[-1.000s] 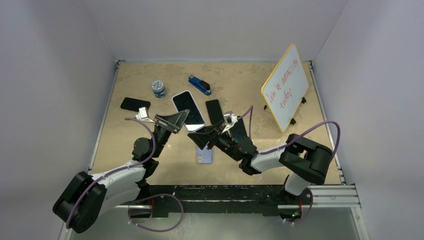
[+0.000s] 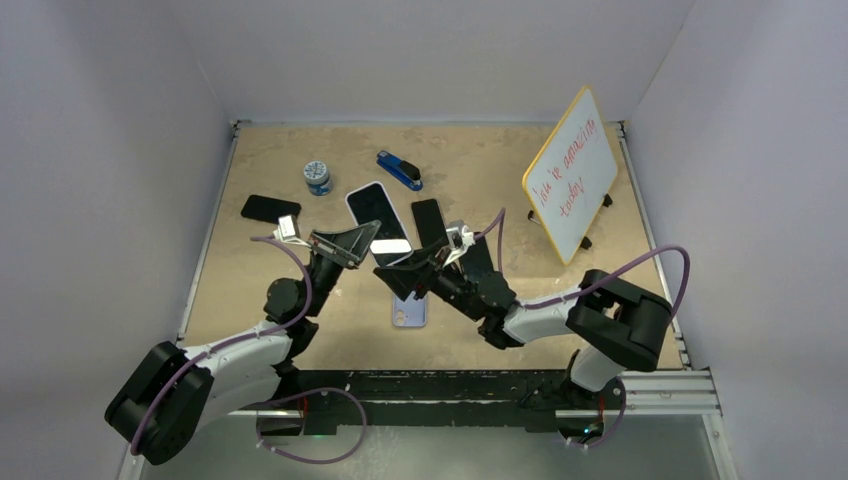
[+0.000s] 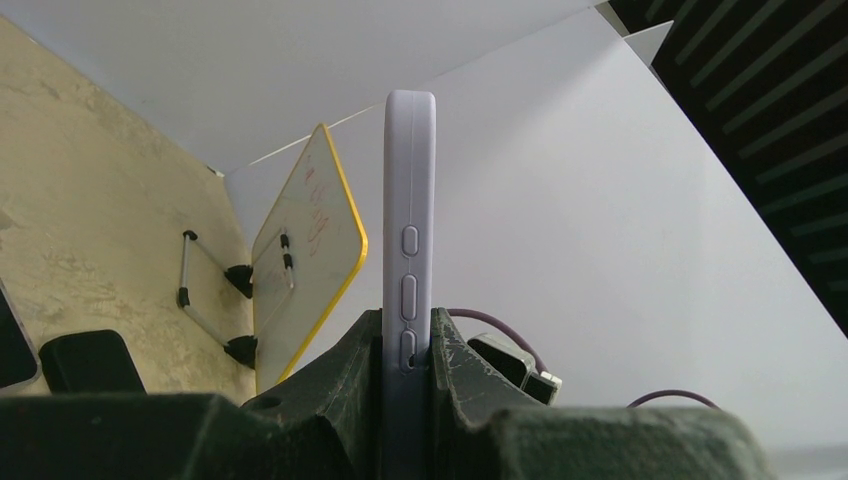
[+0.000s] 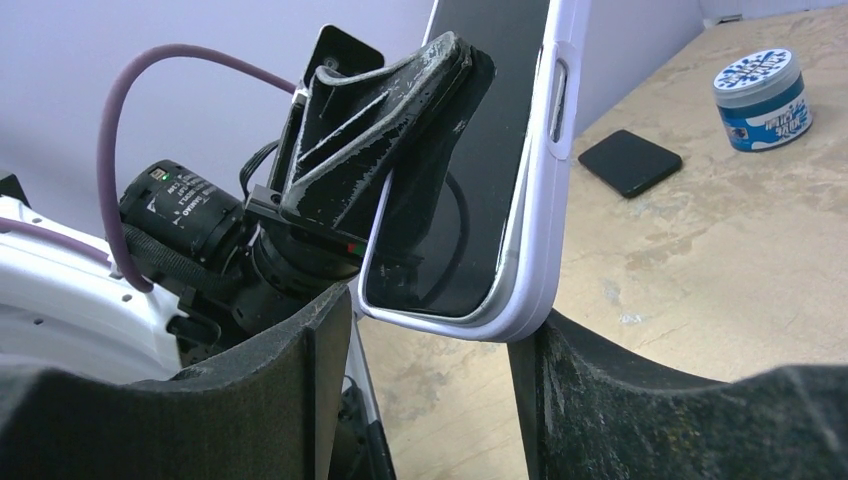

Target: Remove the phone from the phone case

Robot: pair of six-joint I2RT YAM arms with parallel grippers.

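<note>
A phone in a pale lilac case (image 2: 371, 206) (image 3: 408, 180) (image 4: 462, 170) is held up tilted over the table's middle. My left gripper (image 2: 366, 235) is shut on its screen and back. My right gripper (image 2: 400, 270) stands open at the phone's lower end, its fingers either side of the case's bottom corner. In the right wrist view the dark screen sits at an angle inside the case rim, with a slim gap along the side near the bottom.
A dark phone (image 2: 427, 220), another dark slab (image 2: 270, 208), a blue jar (image 2: 317, 178), a stapler (image 2: 398, 168) and a whiteboard (image 2: 570, 175) stand around. A lilac item (image 2: 409, 312) lies beneath the grippers. The table's front left is clear.
The phone and left gripper are nearly still. The right gripper has shifted very slightly at the phone's lower end, and the bright reflection on the screen there has changed.
</note>
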